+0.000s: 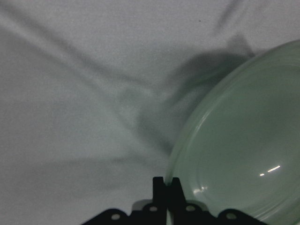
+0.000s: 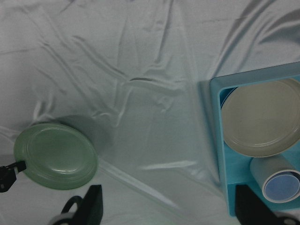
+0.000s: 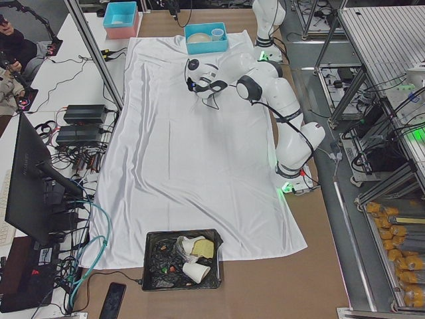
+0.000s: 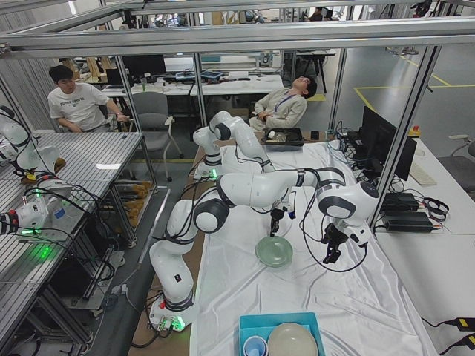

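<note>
A green plate (image 4: 274, 251) lies on the white cloth; in the right wrist view it (image 2: 55, 154) is left of the blue bin. My left gripper is at the plate's rim, its black fingertips close together; whether the rim is between them is hard to tell. The same gripper shows at the plate's left edge (image 2: 15, 169) in the right wrist view. My right gripper hangs above the cloth between plate and bin, its fingers apart with nothing between them.
The blue bin (image 2: 215, 122) holds a pale plate (image 2: 260, 117) and cups (image 2: 274, 180). A black tray (image 3: 153, 259) with assorted items stands at the far end of the cloth. The middle of the cloth is clear.
</note>
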